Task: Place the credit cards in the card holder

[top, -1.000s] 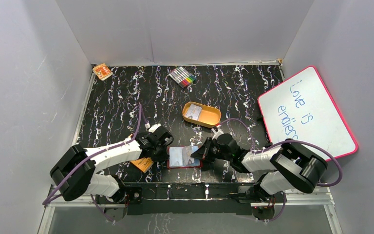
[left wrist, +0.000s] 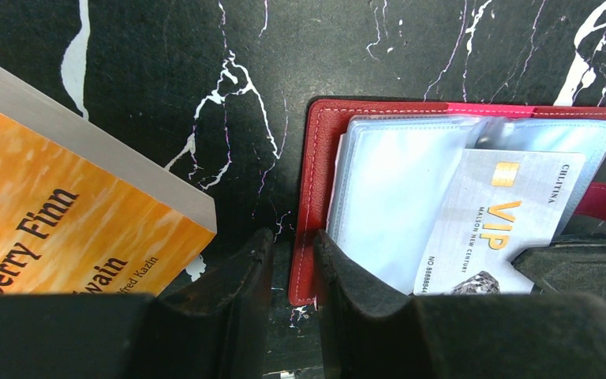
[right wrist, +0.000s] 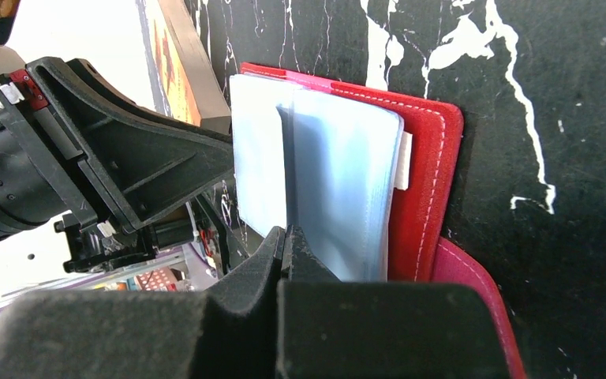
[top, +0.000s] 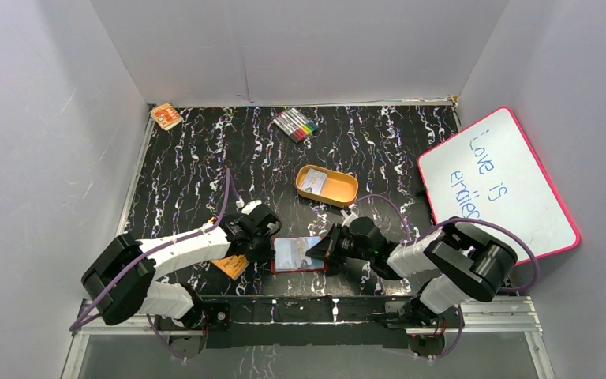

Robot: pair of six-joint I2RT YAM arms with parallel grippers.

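The red card holder lies open on the table, its clear sleeves facing up. A silver VIP card shows in a sleeve in the left wrist view. My left gripper is at the holder's left edge, fingers part open. My right gripper is shut at the sleeves' edge, apparently on a clear sleeve; its fingertips partly hide what is between them. An orange tray holding more cards sits behind the holder.
An orange book lies left of the holder. Markers and a small orange item lie at the back. A whiteboard fills the right side. The middle-back table is mostly clear.
The right arm has shifted very slightly, and the sleeve under its gripper looks a little different. The left arm looks unchanged.
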